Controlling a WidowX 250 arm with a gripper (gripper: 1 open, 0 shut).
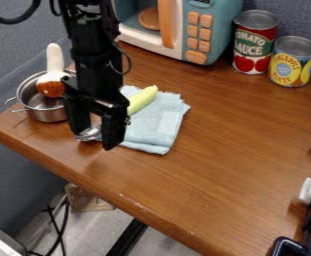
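Note:
My black gripper (96, 130) hangs low over the left side of the table, pointing down beside a shiny metal object (88, 134) partly hidden behind its fingers; whether it grips that object is unclear. Just right of it, a light blue folded cloth (159, 127) lies on the table with a yellow banana (142, 97) on it. Behind the arm at the left, a steel pot (38, 106) holds an orange item with a white handle (55, 58).
A toy microwave (199, 25), tomato sauce can (254, 45) and yellow can (291, 64) stand at the back. A dark appliance with white knobs (309, 215) sits at the right edge. The table's centre and front (218, 185) are clear.

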